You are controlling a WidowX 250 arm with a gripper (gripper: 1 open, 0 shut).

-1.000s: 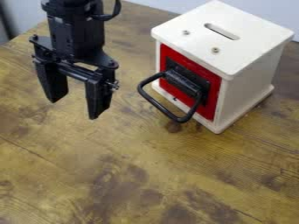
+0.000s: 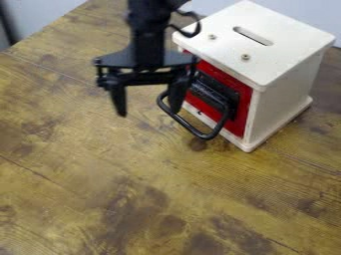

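A white wooden box (image 2: pixel 280 90) with a slot and screws on top stands at the upper right. Its front is red, with a dark panel and a black U-shaped handle (image 2: pixel 198 130) sticking out low at the front. My gripper (image 2: pixel 147 94), black and blurred, hangs to the left of the box, its fingers apart with nothing seen between them. Its right finger is close in front of the box's front; whether it touches the handle I cannot tell.
The wooden tabletop (image 2: pixel 120 199) is clear to the left of the box and in front of it. A pale wall or surface shows beyond the table's far edge.
My gripper has moved right, toward the box's front, over the last second. The box looks unmoved.
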